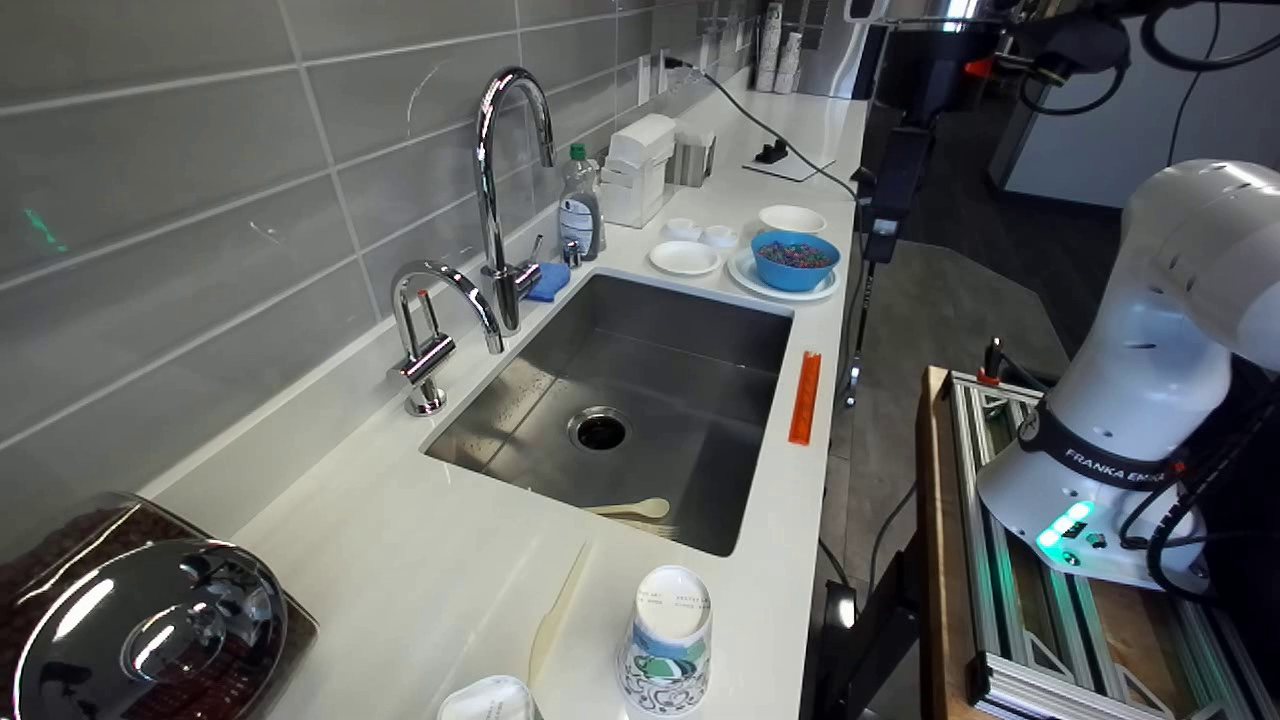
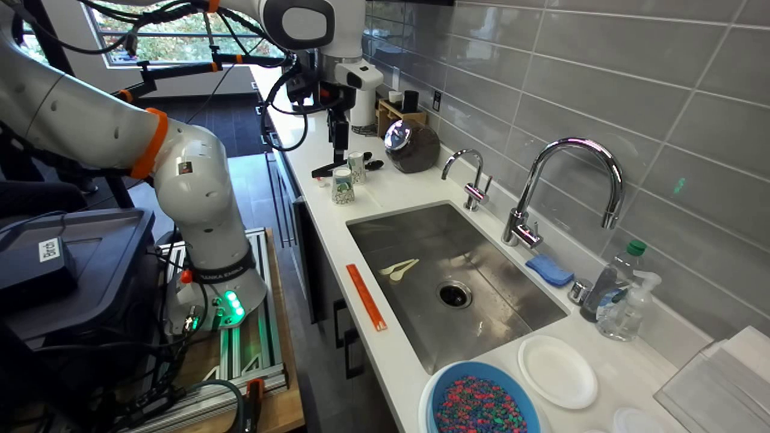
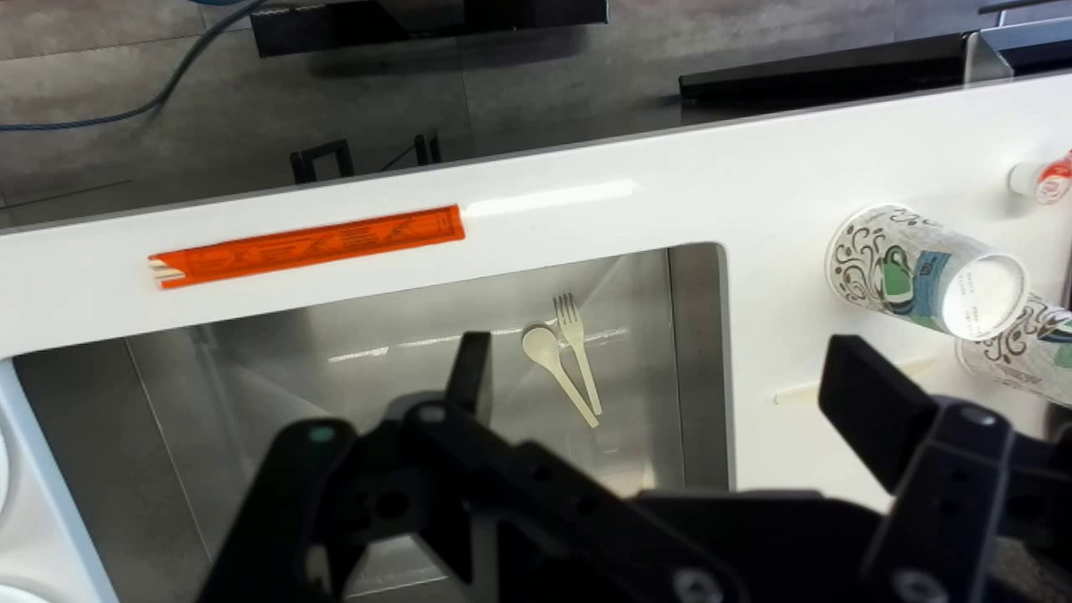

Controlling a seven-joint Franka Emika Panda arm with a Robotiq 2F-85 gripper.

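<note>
In the wrist view my gripper stands open, its two dark fingers wide apart with nothing held between them. It is raised above the counter; behind the gap the sink's edge and floor show. A pale spoon (image 3: 543, 348) and a pale fork (image 3: 572, 327) lie on the bottom of the steel sink (image 2: 390, 230). A thin pale knife (image 1: 555, 618) rests on the counter near two upside-down patterned paper cups, the nearer cup (image 1: 667, 648) and the other cup (image 1: 489, 698). An orange packet of chopsticks (image 3: 311, 246) lies along the counter's front edge.
Two chrome faucets, the tall faucet (image 1: 488, 180) and the short faucet (image 1: 422, 360), stand behind the sink. A blue bowl (image 2: 437, 400) of colourful bits sits on a plate at one end. A lidded dark container (image 2: 412, 147) stands against the wall. The counter left of the sink has bare room.
</note>
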